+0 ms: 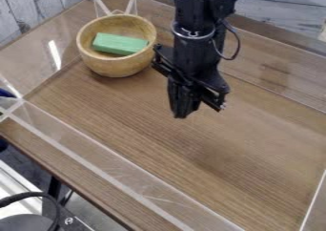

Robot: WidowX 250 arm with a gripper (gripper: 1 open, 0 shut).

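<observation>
My black gripper (pixel 186 103) hangs from the arm over the middle of the wooden table, pointing down; its fingers look close together, with nothing seen between them. To its upper left, apart from it, a round tan bowl (pixel 102 64) holds a green block (pixel 120 45).
Bare tabletop (pixel 178 168) fills the front and right. A pale strip runs along the left side. A black cable and device (pixel 26 216) sit at the bottom left corner, and a small blue object shows at the left edge.
</observation>
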